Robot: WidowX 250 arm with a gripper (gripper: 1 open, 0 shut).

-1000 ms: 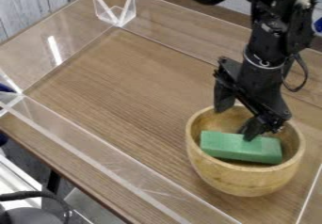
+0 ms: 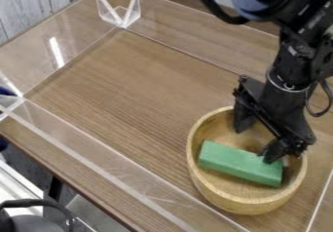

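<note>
A round wooden bowl [image 2: 205, 187] sits at the lower right of the table, with a green rectangular block [image 2: 235, 164] lying inside it. The black gripper [image 2: 258, 138] is over and partly inside the bowl, open, its fingers around the back of the bowl's interior near the block's right end. Whether the fingertips touch the block is hard to tell.
The wooden table [image 2: 117, 80] is mostly clear to the left. Clear plastic edging runs along its back and left sides. Black cables and other hardware lie at the lower left corner, off the table.
The bowl with the block has shifted slightly left and toward the front since a second ago, and the gripper has moved slightly right. The block now lies more slanted.
</note>
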